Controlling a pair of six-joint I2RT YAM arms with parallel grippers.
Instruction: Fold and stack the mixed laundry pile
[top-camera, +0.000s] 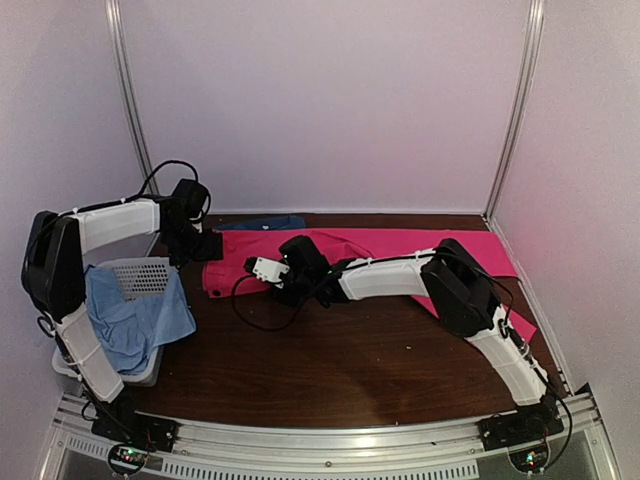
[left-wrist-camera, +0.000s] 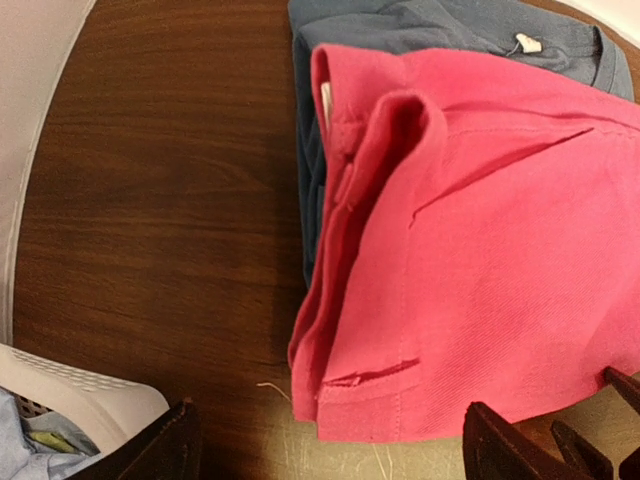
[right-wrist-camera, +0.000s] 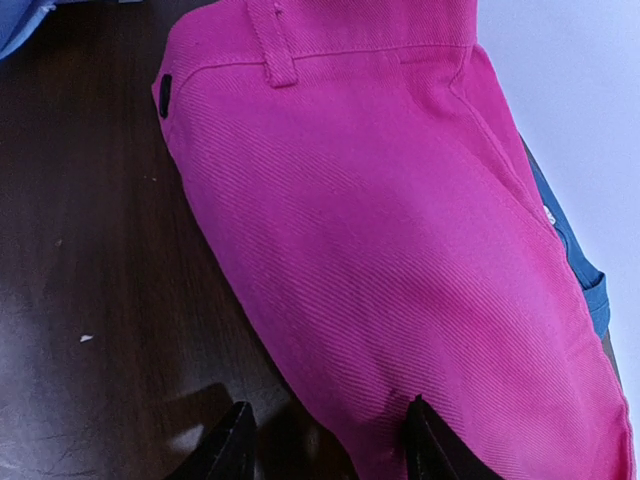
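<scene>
Pink trousers (top-camera: 450, 245) lie stretched along the back of the table, a leg angled toward the front right. Their left end is folded, resting on a dark blue-grey garment; their waistband with a belt loop shows in the right wrist view (right-wrist-camera: 320, 200). My left gripper is open above the left end, nothing between its fingers. My right gripper is over the middle of the pink cloth's front edge, fingers apart with cloth and table beneath; whether it touches the cloth I cannot tell.
A white basket (top-camera: 140, 270) holding light blue cloth (top-camera: 125, 320) stands at the front left. The middle and front of the table (top-camera: 320, 370) are otherwise bare. White walls border the back and sides.
</scene>
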